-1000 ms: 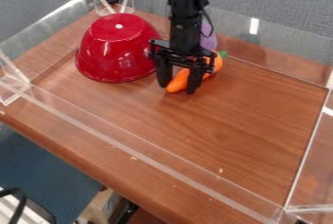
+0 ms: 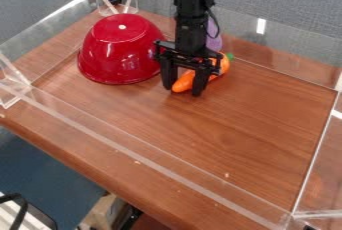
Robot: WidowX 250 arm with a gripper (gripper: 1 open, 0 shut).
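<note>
My black gripper [image 2: 183, 80] is lowered to the table at the upper middle, its fingers around an orange carrot-like object [image 2: 219, 68] with a green tip that lies slanted on the wood. Whether the fingers grip it or only straddle it I cannot tell. A red upturned bowl [image 2: 118, 49] sits just left of the gripper. A purple object [image 2: 213, 38] is partly hidden behind the gripper.
Clear acrylic walls edge the wooden table [image 2: 187, 154]. The front and right of the tabletop are bare. Some objects lie off the table at lower left.
</note>
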